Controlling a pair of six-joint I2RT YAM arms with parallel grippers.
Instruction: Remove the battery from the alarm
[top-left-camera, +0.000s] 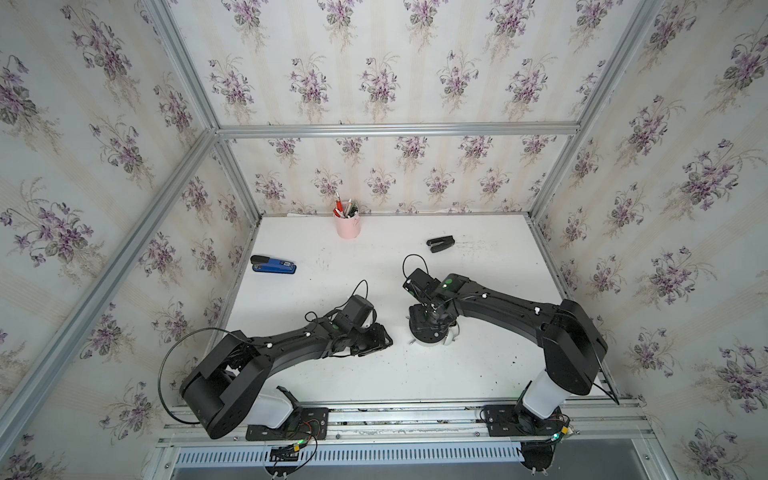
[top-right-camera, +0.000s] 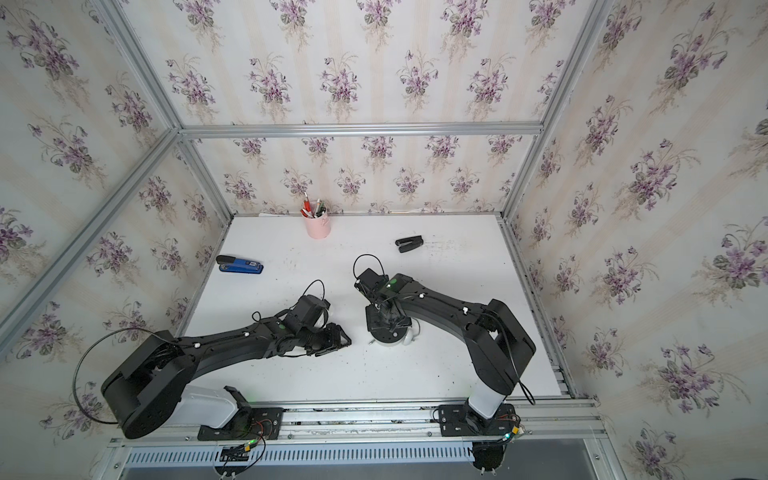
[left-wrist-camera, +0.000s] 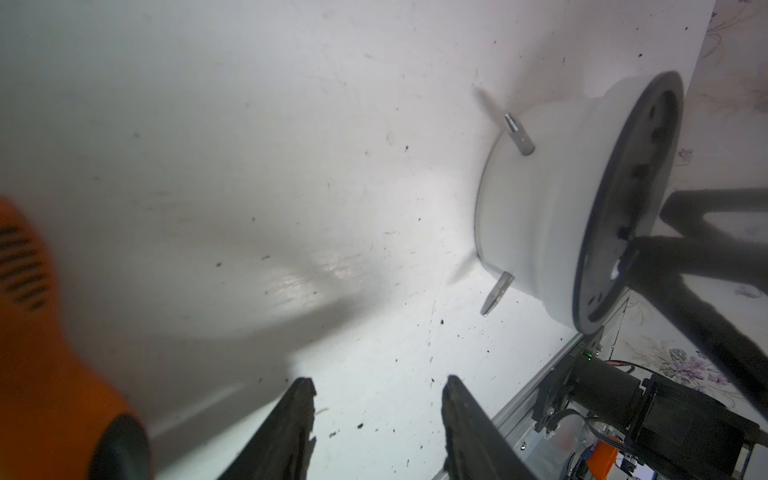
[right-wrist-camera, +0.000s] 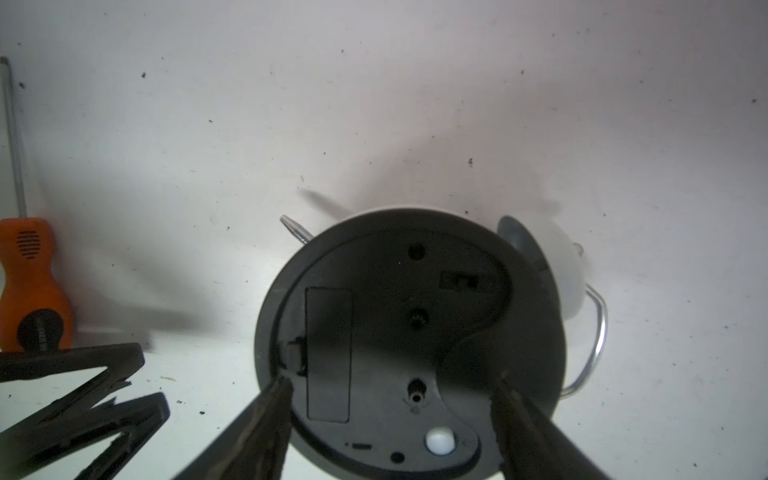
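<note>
The alarm (right-wrist-camera: 480, 264), a round white clock with a black back, lies back side up. In the right wrist view its rectangular battery cover (right-wrist-camera: 329, 352) sits flush, with a small latch (right-wrist-camera: 296, 357) on its left side. Whether a battery is inside cannot be seen. Above the black back my right gripper is open, its fingers apart and nothing between them. To the left of the alarm my left gripper is open and empty, low over the table; the alarm's white side (left-wrist-camera: 528, 200) and metal legs show in the left wrist view.
An orange-handled screwdriver (right-wrist-camera: 28, 256) lies left of the alarm, close to my left gripper. Farther back are a blue stapler (top-left-camera: 273, 265), a black stapler (top-left-camera: 440, 243) and a pink pen cup (top-left-camera: 348, 226). The table between them is clear.
</note>
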